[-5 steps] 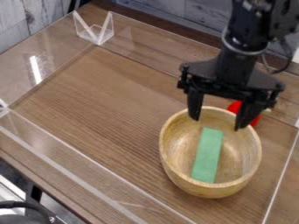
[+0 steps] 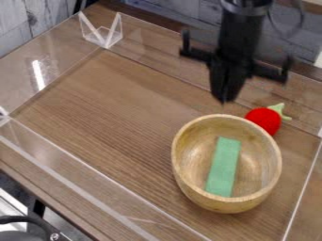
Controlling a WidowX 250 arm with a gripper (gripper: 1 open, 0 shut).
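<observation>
A tan oval bowl (image 2: 189, 155) sits at the lower right with a green bar (image 2: 220, 168) lying inside it. A red round object with a green top (image 2: 263, 121) lies just beyond the bowl's upper right. My dark gripper (image 2: 217, 52) hangs above and behind the bowl, its fingers over the upper middle of the table; whether it is open or shut is unclear.
The wooden table (image 2: 88, 113) is clear across the left and middle. A white wire-like object (image 2: 101, 28) stands at the far back left. A dark edge runs along the bottom left.
The gripper has moved up and back from over the bowl, uncovering the bowl and the red object.
</observation>
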